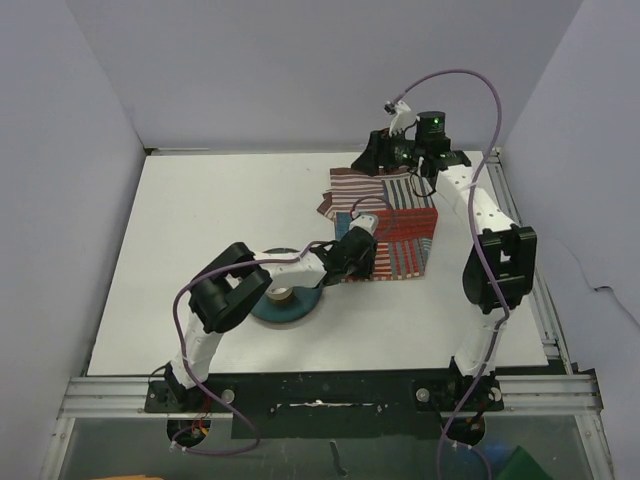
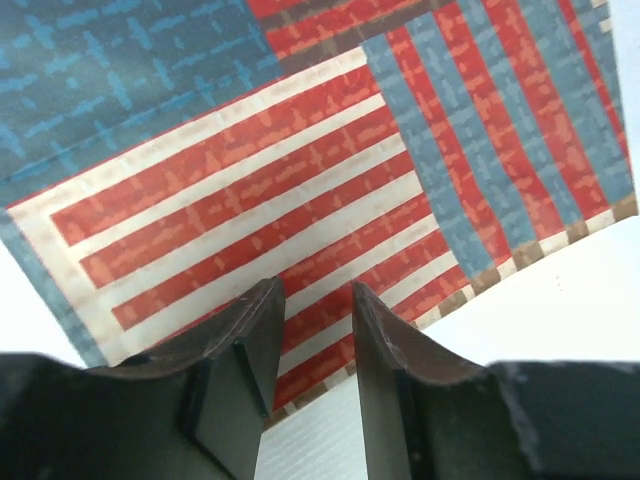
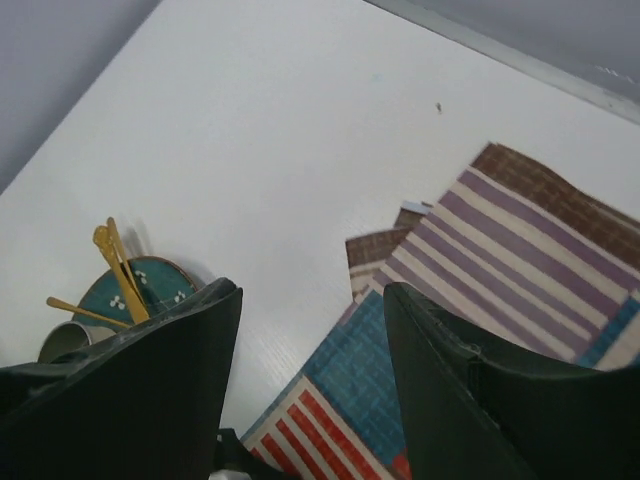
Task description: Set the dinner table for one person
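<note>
A striped and checked placemat (image 1: 405, 226) in red, blue, brown and cream lies spread on the white table. At its far left, a brown flap (image 3: 372, 250) sticks out from under the edge. My left gripper is low over the near side of the cloth, its fingertips parted and only flat fabric visible beyond them. Above the far edge hangs my right gripper (image 1: 370, 152), open; in the right wrist view nothing shows between its fingers. On the left, partly under my left arm, sits a dark teal plate (image 1: 285, 311).
A metal cup (image 1: 279, 295) lies on the plate with golden cutlery (image 3: 124, 275) lying beside it. My left arm crosses above them. The left and far-left table is otherwise bare, as is the strip in front of the placemat.
</note>
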